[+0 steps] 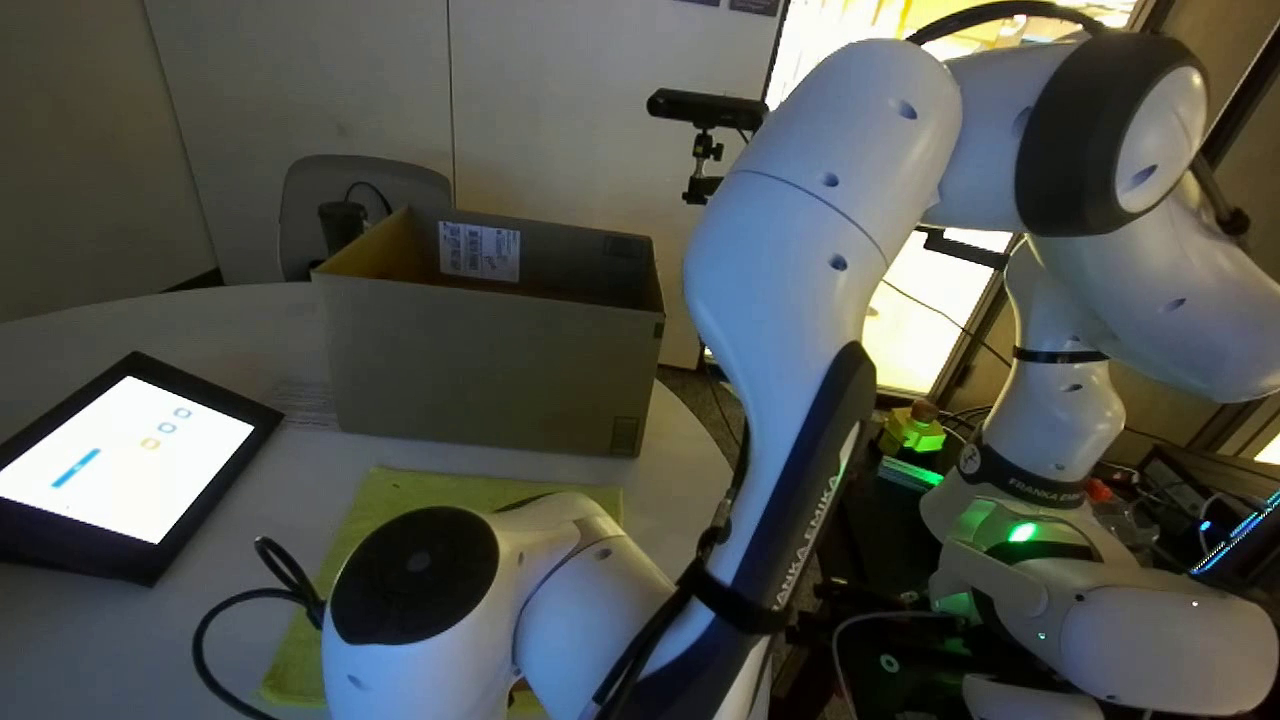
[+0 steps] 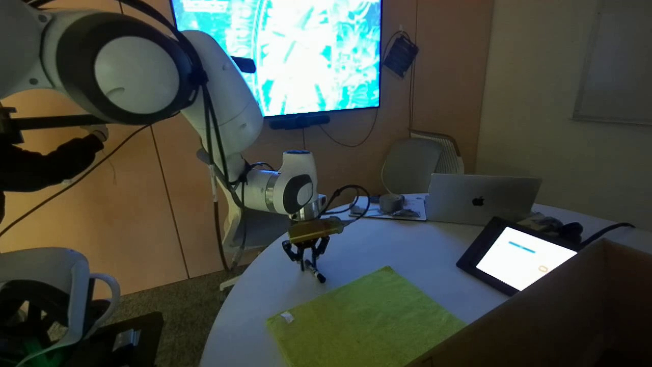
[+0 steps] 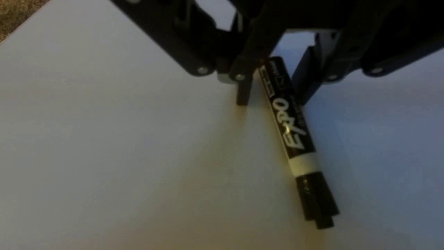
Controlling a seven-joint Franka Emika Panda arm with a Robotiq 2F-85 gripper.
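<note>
A black Expo marker with a white band and black cap lies slanted over the white table in the wrist view. My gripper has its fingers on either side of the marker's upper part. Bare table shows between the left finger and the marker, while the right finger looks close against its other side; whether they touch I cannot tell. In exterior view 2 the gripper points down low at the table's near left, the marker by its fingertips. Exterior view 1 hides the gripper behind the arm.
Beside the gripper a yellow-green cloth lies flat on the table. An open cardboard box stands past it. A lit tablet and a laptop are also on the table. The rounded table edge runs close to the gripper.
</note>
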